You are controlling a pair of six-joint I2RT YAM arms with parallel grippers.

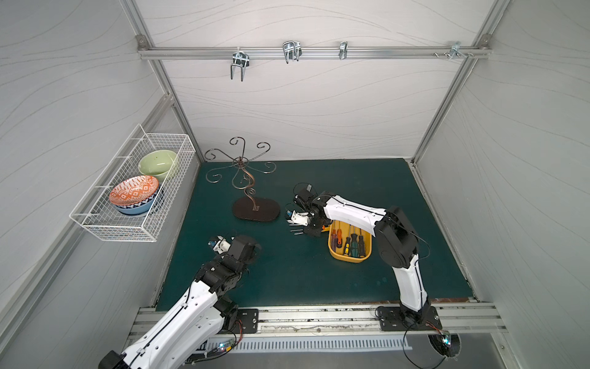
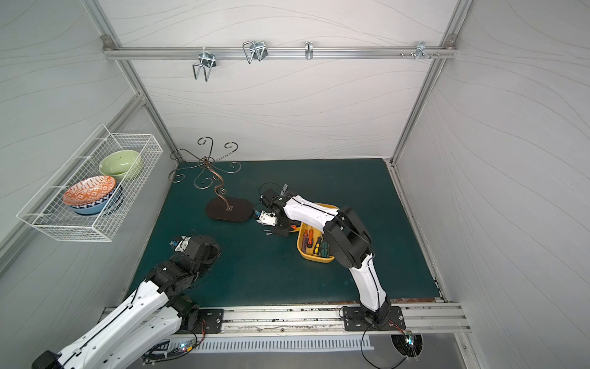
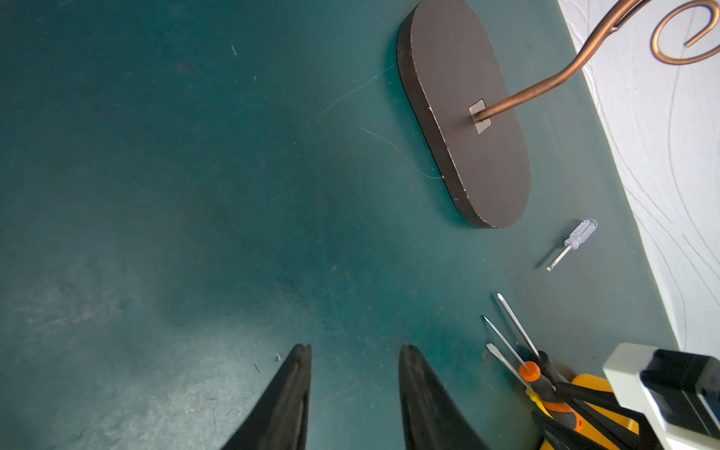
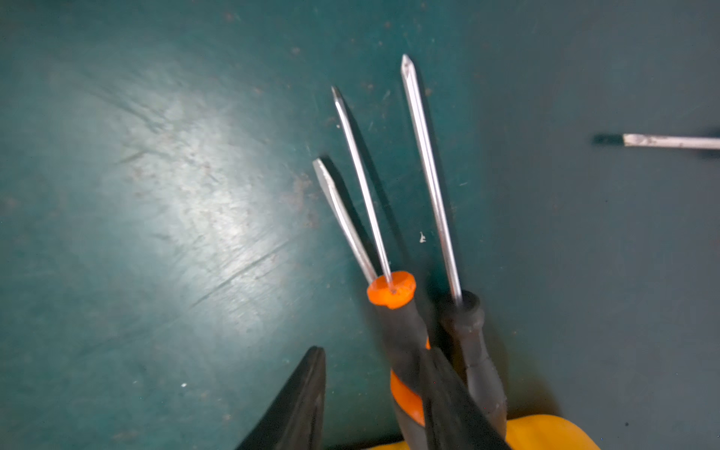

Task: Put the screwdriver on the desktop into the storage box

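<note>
Several screwdrivers lie on the green desktop. An orange-black one [image 4: 393, 330], a black-handled one [image 4: 480, 367] and a flat-bladed one [image 4: 343, 217] lie together beside the yellow storage box [image 1: 349, 258], which holds more tools. A clear-handled screwdriver [image 3: 579, 234] lies apart behind them. My right gripper is open just above the orange-black and black handles, nothing clearly held. My left gripper stands open over bare desktop at the front left.
A metal stand with an oval base [image 3: 457, 90] stands at back left. A wire basket with bowls [image 1: 147, 227] hangs on the left wall. The desktop's front middle is clear.
</note>
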